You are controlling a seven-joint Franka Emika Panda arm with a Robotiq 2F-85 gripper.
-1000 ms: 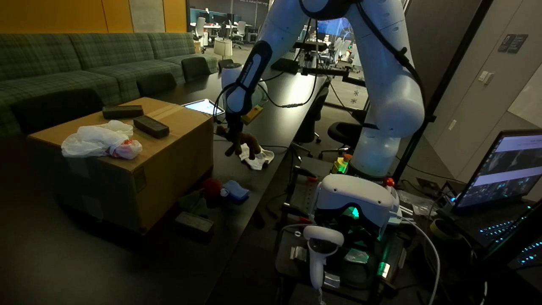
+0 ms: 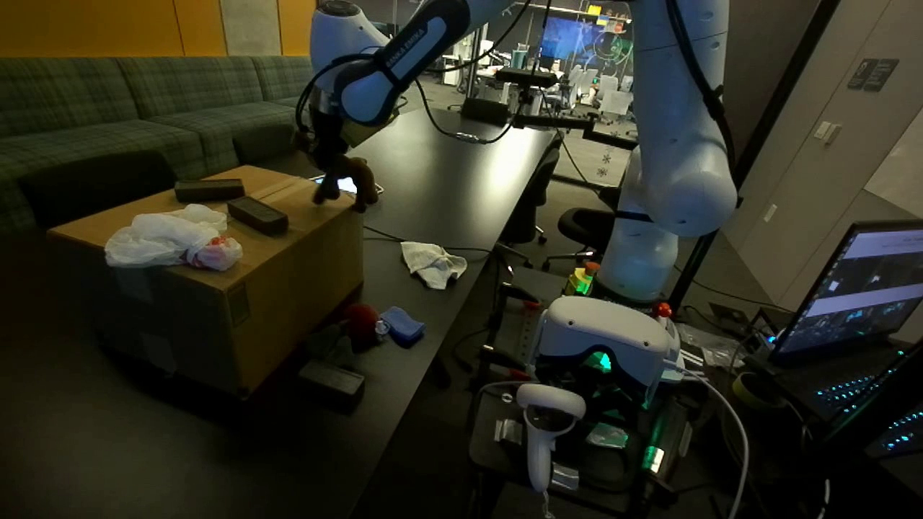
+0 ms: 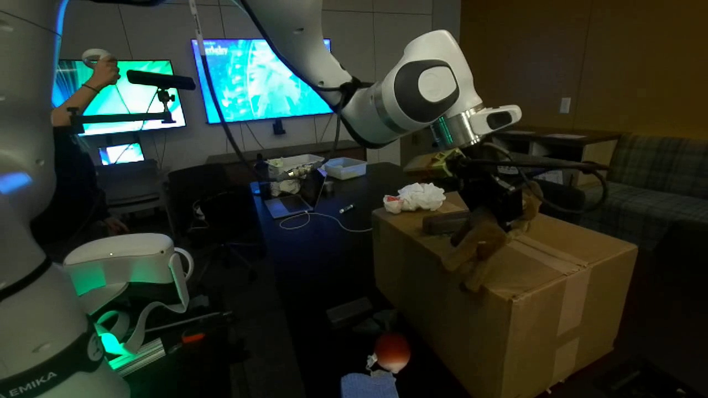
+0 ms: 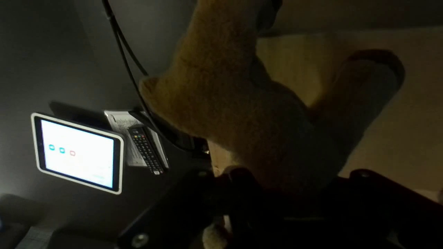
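A brown plush toy (image 2: 352, 180) hangs from my gripper (image 2: 330, 164) at the far right corner of a cardboard box (image 2: 303, 259). Up close in the wrist view, the plush toy (image 4: 232, 95) fills the middle, its lower part pinched between my dark fingers. In exterior view 2 the toy (image 3: 479, 244) droops at the box's top edge, with my gripper (image 3: 501, 215) shut on it from above. Whether its legs touch the cardboard, I cannot tell.
On the box lie a white plastic bag (image 2: 164, 238) and two dark erasers, one an eraser (image 2: 257, 215). A red ball (image 2: 361, 321), blue sponge (image 2: 402, 325) and white cloth (image 2: 433, 264) are on the table. A tablet (image 4: 77, 153) and remote (image 4: 145, 149) lie beyond the box.
My arm has carried the plush toy left and up, from above the table near the white cloth to the box's far right corner. Things on the table and box look unmoved.
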